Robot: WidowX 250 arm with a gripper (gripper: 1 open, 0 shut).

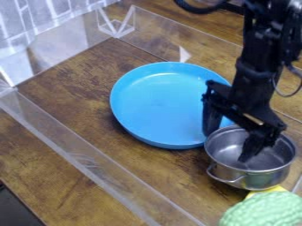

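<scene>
My black gripper (pixel 236 125) reaches down from the top right, its open fingers low over a small steel pot (pixel 243 174) at the right, one toward the pot's left rim and the other over its inside. The pot sits upright with its wire handle on the near left side, partly on something yellow. A blue round plate (pixel 154 106) lies to the left of the pot, empty where visible.
A green textured object (pixel 262 210) is at the bottom right, in front of the pot. Clear plastic walls run along the left and back. Bare wooden surface (pixel 71 88) is free at the left.
</scene>
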